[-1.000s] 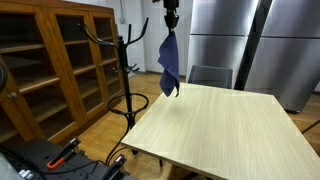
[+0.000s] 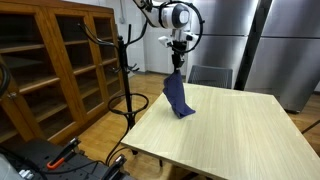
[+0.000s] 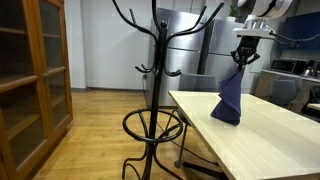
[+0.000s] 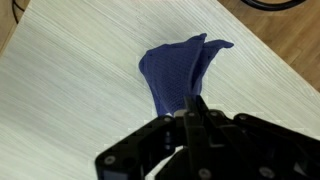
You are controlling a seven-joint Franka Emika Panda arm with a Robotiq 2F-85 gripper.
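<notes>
A dark blue cloth (image 2: 176, 95) hangs from my gripper (image 2: 178, 68), with its lower part resting on the pale wooden table (image 2: 225, 130) near the table's left edge. In the second exterior view the cloth (image 3: 229, 103) narrows upward to the gripper (image 3: 239, 66) and spreads where it meets the tabletop. Seen from the wrist, the cloth (image 4: 172, 72) lies below and beyond the fingertips, its far end creased. My gripper is shut on its upper end; the pinched part is mostly hidden by the black fingers.
A black coat rack (image 3: 154, 90) with curved hooks stands beside the table's left edge, close to the arm. A grey chair (image 2: 210, 77) is behind the table. Most of the tabletop to the right is bare. Glass-door cabinets (image 2: 60, 65) line the left.
My gripper has come down, bringing the cloth lower and a little to the right. The cloth hung in the air before; now its lower part rests and bunches on the table.
</notes>
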